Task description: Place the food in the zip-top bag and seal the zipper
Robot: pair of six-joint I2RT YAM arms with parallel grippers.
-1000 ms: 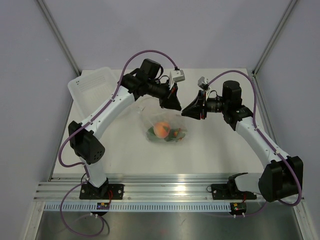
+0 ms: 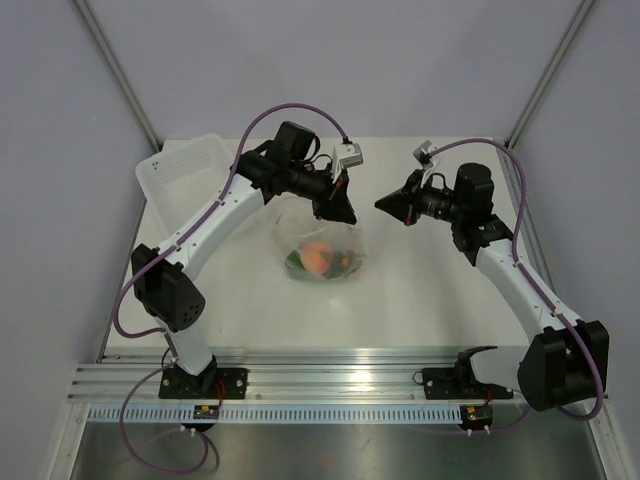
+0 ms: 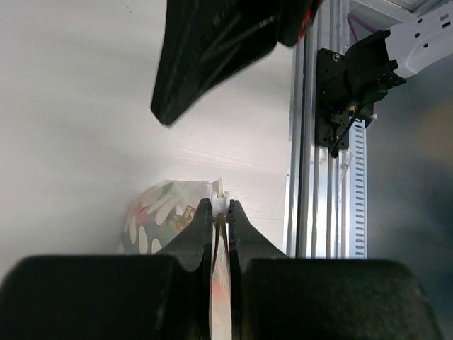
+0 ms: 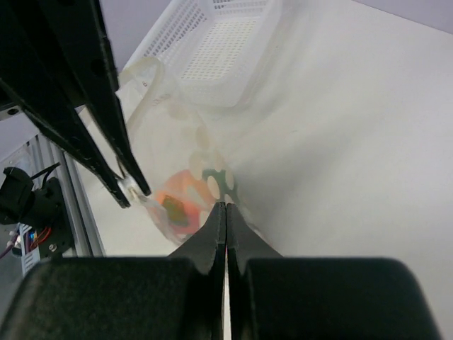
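Observation:
The clear zip top bag holds food: a round orange piece and green and small orange bits beside it. My left gripper is shut on the bag's top corner; in the left wrist view a white bit of the bag is pinched between its fingertips. Off to the right, my right gripper is shut with nothing between its fingers, apart from the bag. In the right wrist view its fingertips meet, with the bag beyond them. Whether the zipper is sealed I cannot tell.
An empty white basket stands at the back left, close to the left arm. White table surface lies clear on the right and in front of the bag. A metal rail runs along the front edge.
My right gripper has shut and pulled back to the right, away from the left gripper. As its fingers closed, the right gripper missed the top of the bag and caught none of it. The left gripper and the bag have shifted slightly left.

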